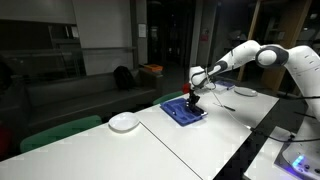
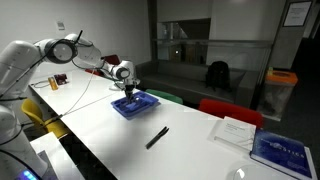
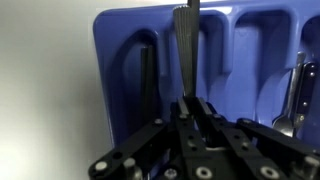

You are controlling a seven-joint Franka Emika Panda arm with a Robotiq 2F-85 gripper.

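A blue divided tray (image 3: 120, 22) fills most of the wrist view; it also appears as a blue tray (image 1: 170, 112) on the white table in exterior view 1. Between the fingers of my gripper is a long, thin dark utensil (image 3: 186, 50), so the fingers are shut on it. Its far end reaches the tray's upper edge in that view, above a middle compartment. How high it hangs cannot be judged. A black utensil (image 3: 147, 80) lies in the left compartment, and a silver spoon (image 3: 286, 122) lies in a right one.
Another dark utensil (image 2: 157, 138) lies on the open table in exterior view 2. A white plate (image 1: 124, 122) stands apart from the tray in exterior view 1. A white book (image 2: 232, 137) and a blue book (image 2: 282, 152) sit at the table's right in exterior view 2. Much of the table is clear.
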